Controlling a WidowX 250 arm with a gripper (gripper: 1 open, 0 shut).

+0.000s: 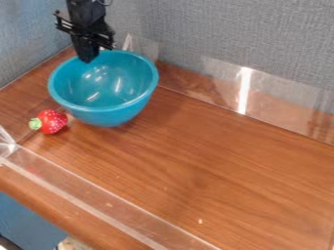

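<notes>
A turquoise bowl (pixel 111 98) stands on the wooden table at the back left. My black gripper (pixel 88 51) hangs over the bowl's far rim, its tips close to that rim; it looks shut, and nothing shows between its fingers, though the tips are small here. A red strawberry (pixel 51 122) with a pale green top lies just outside the bowl, to its front left.
The wooden table (pixel 222 176) is clear across its middle and right. Clear plastic edging (pixel 111 217) runs along the front left, and grey fabric walls (pixel 235 39) enclose the back and left.
</notes>
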